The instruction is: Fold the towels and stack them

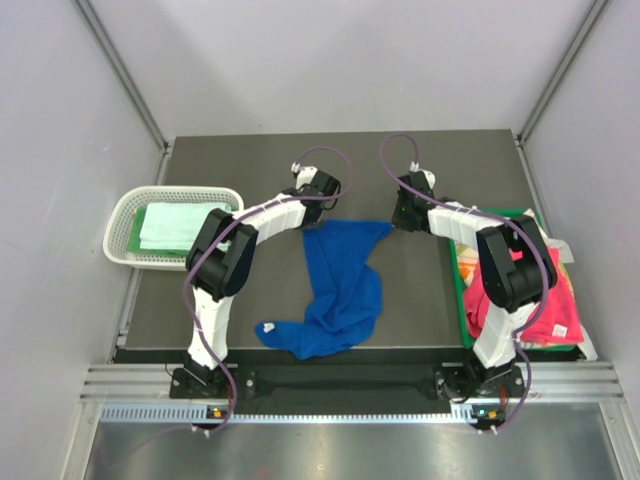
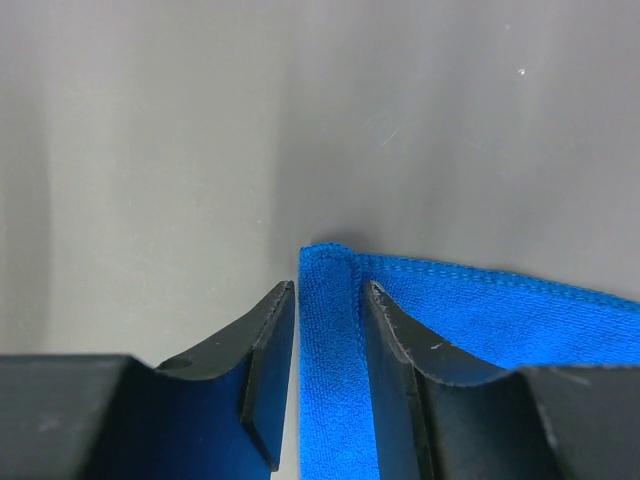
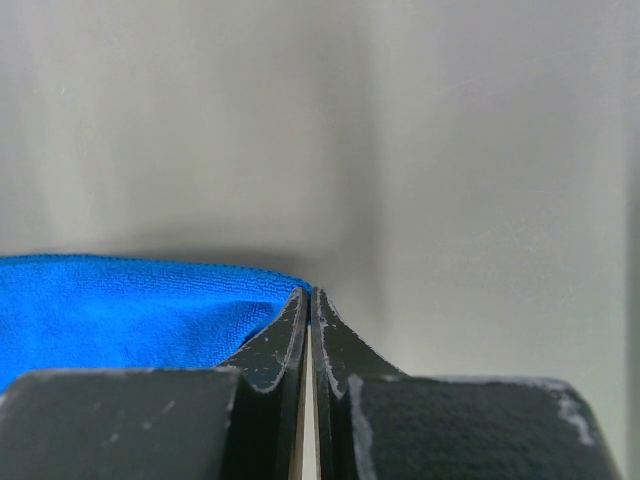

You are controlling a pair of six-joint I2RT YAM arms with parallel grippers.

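Observation:
A blue towel (image 1: 335, 280) lies crumpled on the dark table, its far edge stretched between my two grippers. My left gripper is part open at the towel's upper-left corner, a strip of blue cloth (image 2: 330, 400) between and beneath its fingertips. My right gripper is shut at the tip of the other upper corner, whose edge reaches right to the fingertips. Folded white and green towels (image 1: 175, 225) lie in a white basket (image 1: 150, 195) on the left.
A green bin (image 1: 462, 320) at the right holds pink and other towels (image 1: 545, 310), partly under my right arm. Bare table (image 1: 400, 160) shows behind the grippers and around the blue towel.

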